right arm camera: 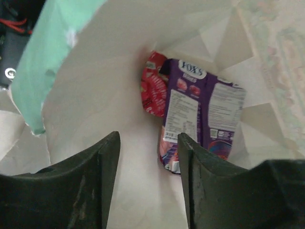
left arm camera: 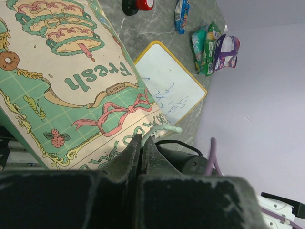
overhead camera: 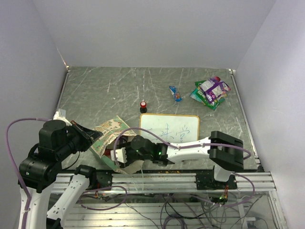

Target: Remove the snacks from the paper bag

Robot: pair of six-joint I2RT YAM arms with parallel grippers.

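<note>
A printed paper bag [left arm camera: 71,71] lies on its side at the front left of the table. My left gripper is shut on the pale cord handle [left arm camera: 161,129] at its mouth edge. Inside the bag, the right wrist view shows a purple snack packet [right arm camera: 207,107] with white label panels and, partly behind it, a red packet [right arm camera: 153,88]. My right gripper reaches into the mouth with its fingers apart and nothing between them. The purple packet's lower end appears just beyond the right fingertip; whether they touch I cannot tell.
Purple and green snack packets [overhead camera: 213,90] lie at the back right, with a small blue packet [overhead camera: 175,93] left of them. A red-capped bottle [overhead camera: 143,107] stands mid-table. The whiteboard [overhead camera: 178,128] lies partly under my right arm. The back left is clear.
</note>
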